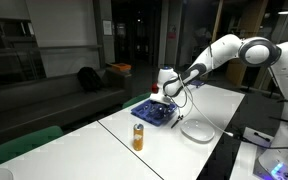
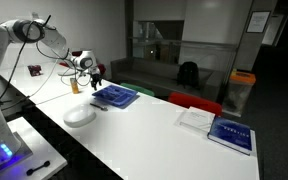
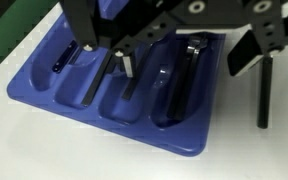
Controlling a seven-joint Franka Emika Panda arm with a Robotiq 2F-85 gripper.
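Observation:
A blue compartment tray (image 1: 149, 113) lies on the white table, with several dark utensils in its slots. The wrist view has the tray (image 3: 174, 141) below my gripper, whose dark fingers stand wide apart with no object visible between them. A black-handled utensil (image 3: 187, 78) lies in a slot beneath this gap. Another dark utensil (image 3: 265, 95) rests on the table outside the tray, near the right finger; it also shows beside the tray (image 2: 98, 106) in exterior view 2. From outside, the gripper (image 1: 164, 99) appears over the tray's right part.
A white plate (image 1: 197, 130) sits to the tray's right, and an orange bottle (image 1: 138, 137) stands toward the front. A cable hangs from the arm near the plate. The table's left side is clear in exterior view 1.

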